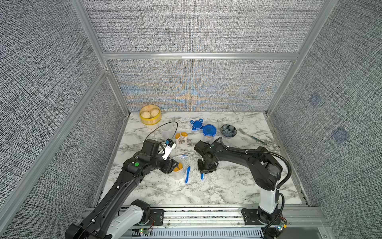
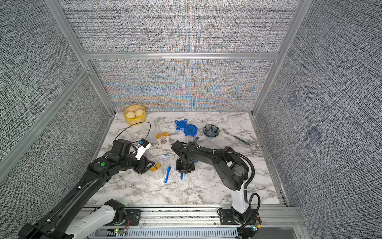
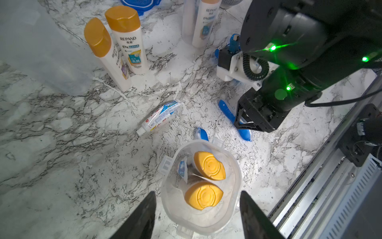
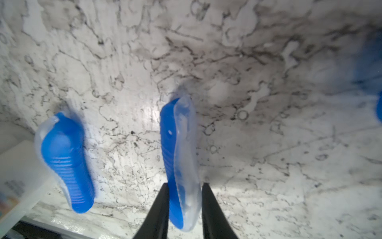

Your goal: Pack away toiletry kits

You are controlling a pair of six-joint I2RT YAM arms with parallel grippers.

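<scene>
A clear container (image 3: 171, 199) holds two orange-capped bottles (image 3: 203, 195) and a small white-and-blue item. My left gripper stands open, one finger on either side of it; a small gap shows at the left finger. In the right wrist view, my right gripper is shut on a blue toothbrush (image 4: 169, 135) in a clear wrapper, close above the table. Another blue toothbrush (image 4: 67, 159) lies near the container. A toothpaste tube (image 3: 159, 116) lies on the marble, with two orange-capped bottles (image 1: 180, 139) standing farther back.
A clear empty container (image 3: 51, 55) stands behind the left arm. At the back are a blue lid (image 1: 197, 124), a blue-lidded container (image 1: 209, 129), a dark bowl (image 1: 228, 131), a thin green stick (image 1: 254, 137) and a yellow steamer (image 1: 150, 115) of buns. The front table strip is clear.
</scene>
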